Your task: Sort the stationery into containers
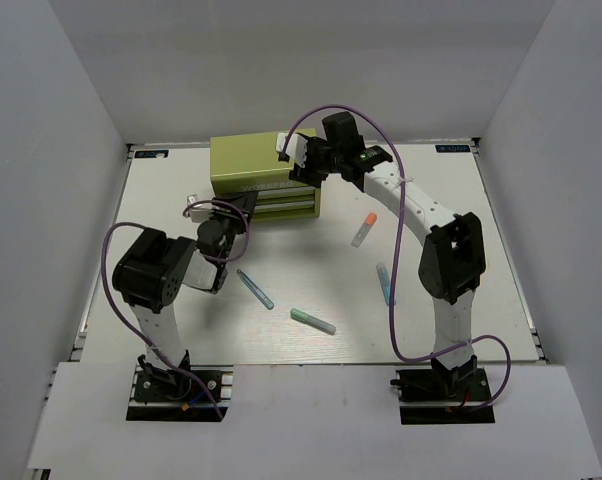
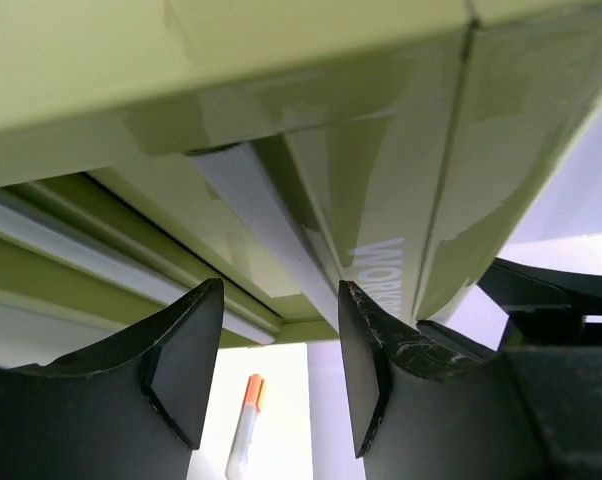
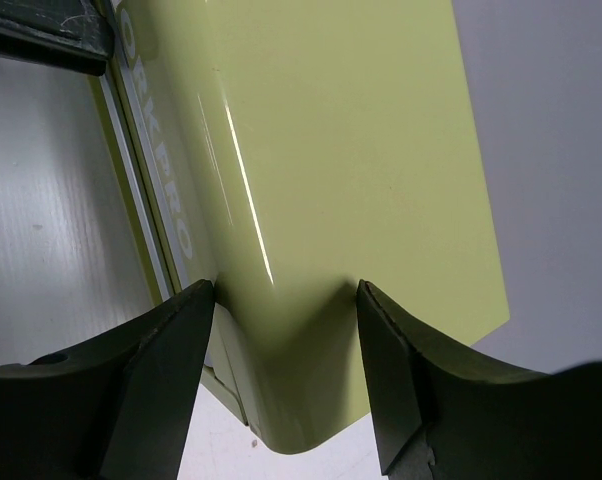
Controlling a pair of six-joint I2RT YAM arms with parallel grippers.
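The olive WORKPRO drawer box [image 1: 251, 155] stands at the back of the table, grey strips along its front. My left gripper is open at its front, below a grey strip [image 2: 251, 205], nothing visible between the fingers. My right gripper is at the box's right end, fingers apart at a rounded edge of the box [image 3: 361, 150]; whether they grip it I cannot tell. An orange-capped marker [image 1: 364, 229], a blue marker [image 1: 386, 284], a green-capped marker [image 1: 313, 322] and a blue pen [image 1: 254, 288] lie on the table.
The white table [image 1: 161, 335] is clear in its middle around the loose stationery. Grey walls border it at the back and both sides.
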